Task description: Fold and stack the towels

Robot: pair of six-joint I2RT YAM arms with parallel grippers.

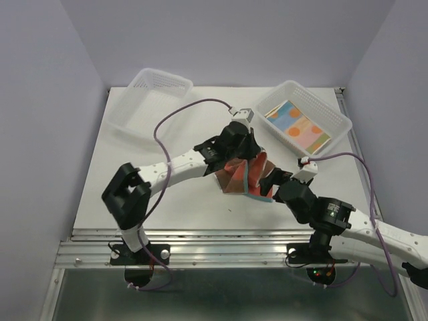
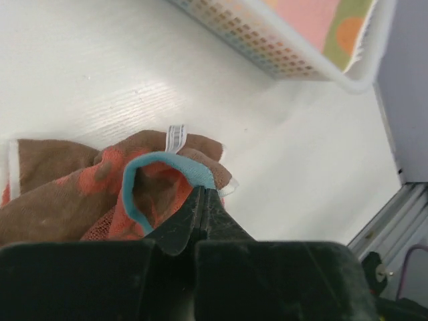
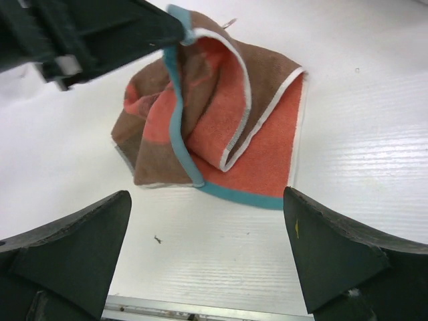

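A crumpled brown and coral towel with cyan and white edging lies in the middle of the table, partly unfolded toward the front right. My left gripper is shut on a cyan-edged corner and holds it raised; in the left wrist view that edge arches to the fingertips. My right gripper stands open just right of the towel, and in the right wrist view its fingers frame bare table in front of it.
An empty white basket stands at the back left. At the back right another basket holds a folded pastel towel. The front of the table is mostly clear.
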